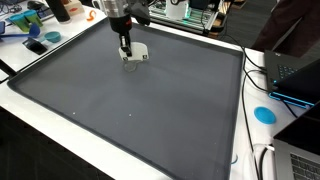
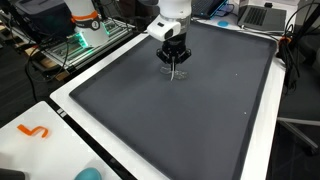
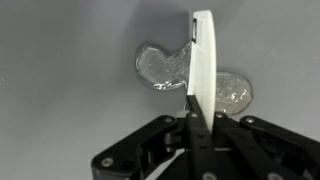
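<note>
My gripper is shut on a thin white strip (image 3: pixel 203 60), which sticks out beyond the black fingers in the wrist view. Under the strip, a clear, glossy patch (image 3: pixel 160 67) shows on the grey board, with one lobe on each side of it. From the second exterior view, the strip (image 2: pixel 172 72) points down into the clear patch (image 2: pixel 181 74); whether its tip touches the board I cannot tell. In the first exterior view the gripper (image 1: pixel 126 50) stands near the board's far edge, its fingertips small and dark.
Most of the grey board (image 1: pixel 150 110) is bare, bounded by a white table edge (image 1: pixel 90 140). A blue disc (image 1: pixel 265 115) and laptops (image 1: pixel 295 80) lie on the right. An orange piece (image 2: pixel 33 131) rests beside the board. Clutter fills the far left corner.
</note>
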